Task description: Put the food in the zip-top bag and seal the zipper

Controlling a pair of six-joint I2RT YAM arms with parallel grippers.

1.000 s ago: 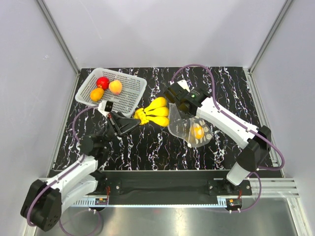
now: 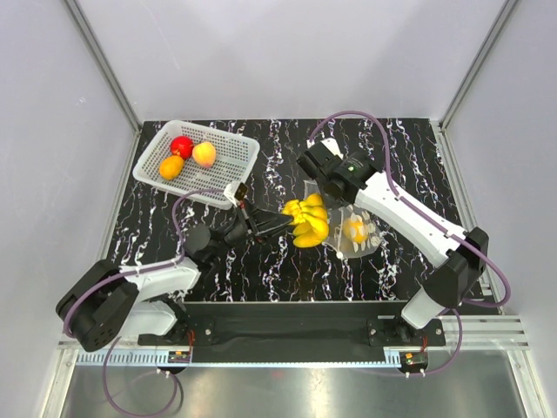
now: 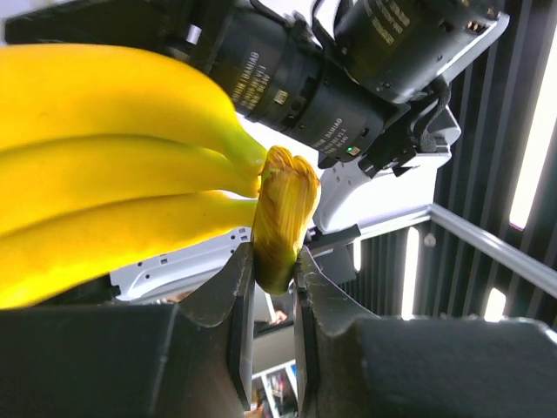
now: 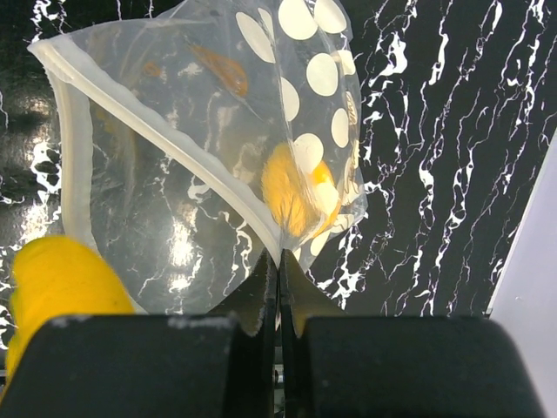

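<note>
A yellow banana bunch [image 2: 309, 225] hangs from my left gripper, which is shut on its stem, close by the bag's mouth. The clear, spotted zip bag [image 4: 148, 218] lies on the marble table, a yellow-orange food item [image 4: 291, 187] inside. My right gripper is shut at the zipper edge of the bag, on that edge. The bananas also show at the lower left of the right wrist view [image 4: 65, 292].
A white basket [image 2: 231, 178] at the back left holds a red fruit, an orange one and a peach-coloured one. The marble is clear behind and in front of the bag.
My left gripper has carried the bananas rightward to the bag, and the bunch has turned to hang downward. The right arm and bag have shifted slightly right.
</note>
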